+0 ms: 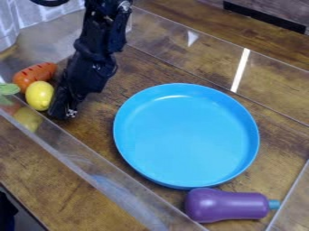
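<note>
My black gripper (pixel 63 101) is low at the left of the camera view, shut, right beside a yellow lemon-like toy (pixel 39 95); nothing shows between its fingers, though the tips are dark and hard to make out. An orange carrot toy (pixel 34 74) lies behind the yellow one, its green end at the left edge. A blue plate (pixel 185 135) fills the middle right. A purple eggplant toy (pixel 225 206) lies at the front right, below the plate.
Clear walls (pixel 99 171) edge the wooden surface, close along the left side by the toys. Bare wood (pixel 182 68) lies behind the plate and to its right.
</note>
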